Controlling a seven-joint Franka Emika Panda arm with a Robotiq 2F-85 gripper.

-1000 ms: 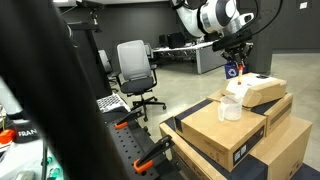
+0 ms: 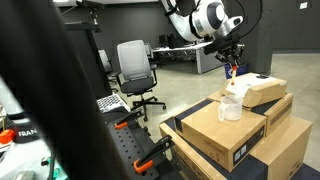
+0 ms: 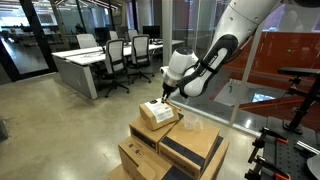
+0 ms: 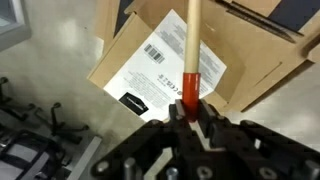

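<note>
A wooden stick with a red end (image 4: pixel 191 85) runs from the top of the wrist view down to my gripper. The red end lies at the fingers; whether they press on it cannot be told. In exterior view 1 the stick (image 2: pixel 233 75) points downward from beneath my gripper (image 2: pixel 235 62), its red end up. Just below it stands a clear cup (image 2: pixel 230 108) on a cardboard box (image 2: pixel 208 128). The stick's lower tip is outside the cup.
Behind the cup, a smaller box (image 2: pixel 262 92) with a white label (image 4: pixel 160 70) sits on the cardboard. More boxes (image 3: pixel 190 150) stand around it. An office chair (image 2: pixel 135 68) is farther back on open floor.
Over the last second the stick and my gripper have shifted slightly left in exterior view 1, and the stick now stands more directly over the cup. The boxes and cup have not moved.
</note>
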